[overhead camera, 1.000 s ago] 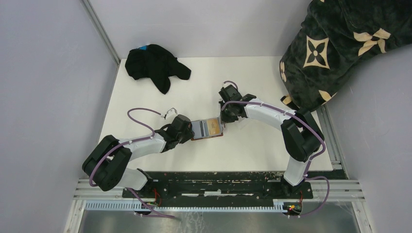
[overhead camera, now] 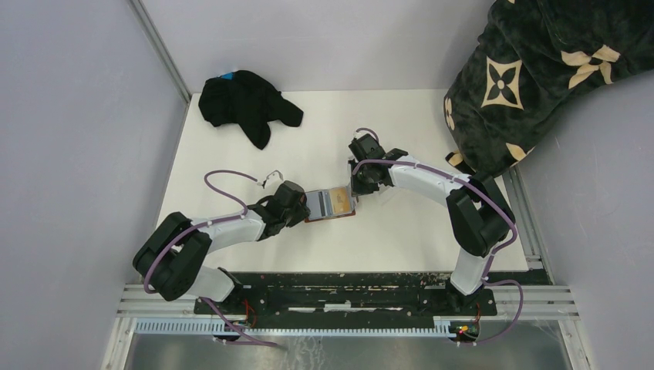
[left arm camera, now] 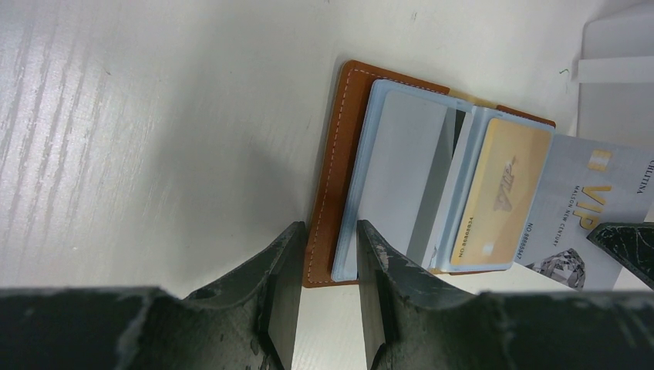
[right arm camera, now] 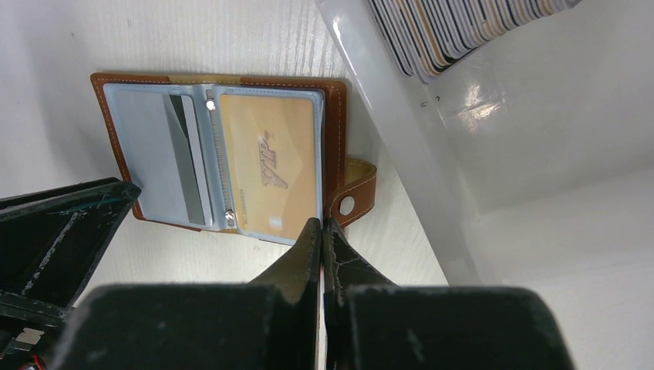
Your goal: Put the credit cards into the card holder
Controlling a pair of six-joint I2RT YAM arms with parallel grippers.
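The open brown card holder (overhead camera: pixel 330 204) lies on the table between both arms. Its sleeve nearer the left arm holds a pale card (right arm camera: pixel 150 154) behind a clear front; a gold card (left arm camera: pixel 501 193) fills the other sleeve. My left gripper is open, its fingertips either side of the holder's brown left edge. A silver VIP card (left arm camera: pixel 590 212) is gripped on edge by my right gripper, shut on it. This card rises at the gold card's outer side; whether its lower edge is inside the sleeve cannot be told.
A clear tray (right arm camera: pixel 455 193) with a row of several cards (right arm camera: pixel 470 27) stands right beside the holder. A black cloth (overhead camera: pixel 251 104) lies at the back left, and a dark cushion (overhead camera: pixel 532 85) leans at the back right. The table's front is clear.
My left gripper has shifted very slightly to the right, and the card holder has slid a touch right with it. The right arm has barely moved.
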